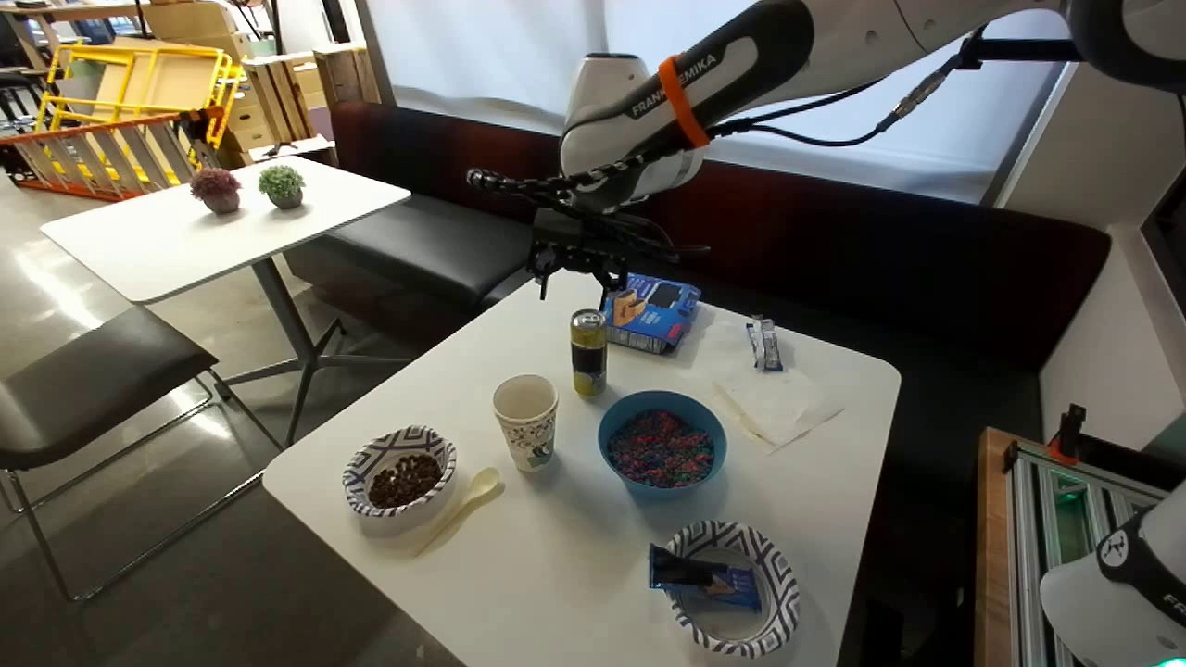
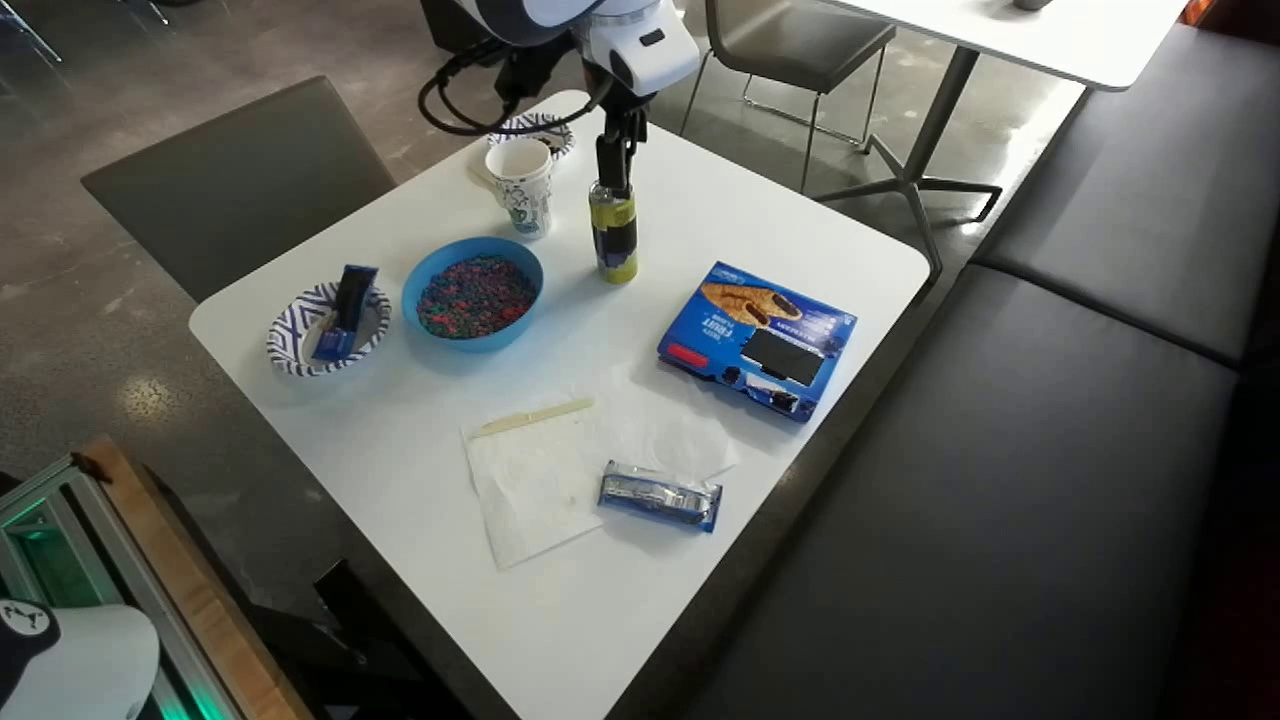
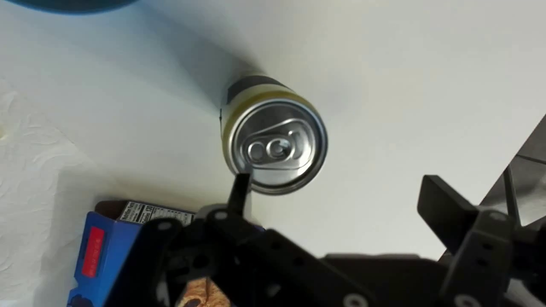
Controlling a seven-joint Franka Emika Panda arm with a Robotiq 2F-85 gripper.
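Observation:
A yellow can (image 1: 589,354) with a dark band stands upright on the white table, and its silver lid (image 3: 277,146) faces the wrist camera. My gripper (image 1: 574,294) is open above and behind it, fingers pointing down. In the wrist view the gripper has its left fingertip overlapping the near edge of the lid, while the right one is well clear over bare table. Nothing is between the fingers. From the second exterior view the gripper (image 2: 618,186) overlaps the top of the can (image 2: 614,234); whether they touch cannot be told.
Close to the can are a blue snack box (image 2: 758,340), a paper cup (image 1: 525,422) and a blue bowl (image 1: 662,445). Patterned bowls (image 1: 734,589), a pale spoon (image 1: 467,505), napkins (image 2: 536,480) and a wrapped bar (image 2: 660,496) lie farther off.

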